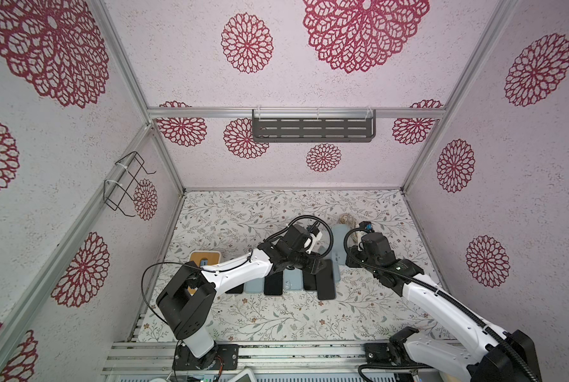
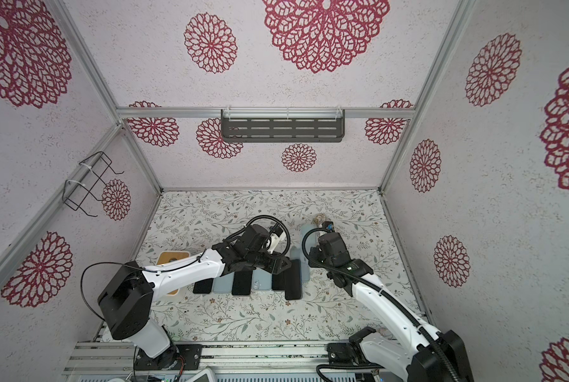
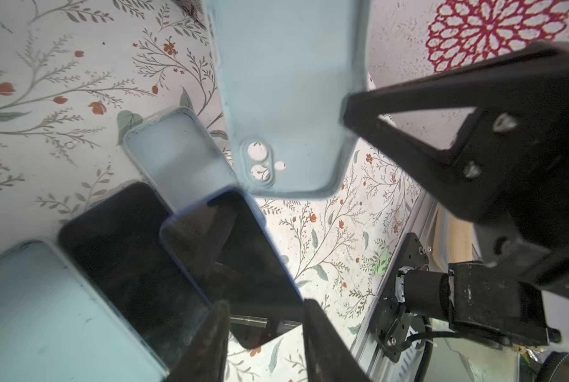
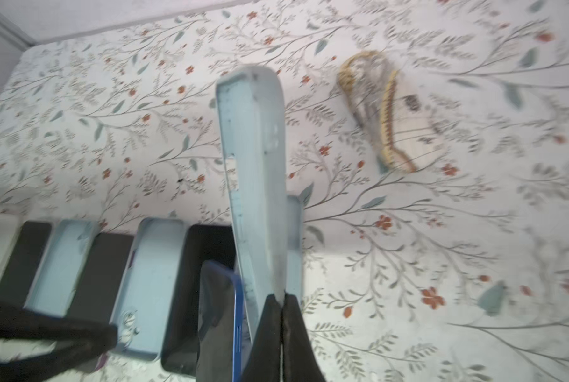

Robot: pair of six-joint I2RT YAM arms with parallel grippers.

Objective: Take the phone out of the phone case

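Note:
My right gripper is shut on a pale blue phone case (image 4: 255,159) (image 3: 284,89), held upright above the table, camera cutouts showing and no phone in it. A black phone (image 3: 230,261) (image 1: 325,280) lies beneath my left gripper, tilted over the neighbouring phone and case. The left gripper's fingers stand apart, with nothing clearly between them.
A row of black phones (image 4: 103,273) and blue cases (image 4: 147,286) runs across the table. An orange-topped box (image 2: 169,258) is at the left, a crumpled gauzy item (image 4: 386,108) behind. The table's right side is clear.

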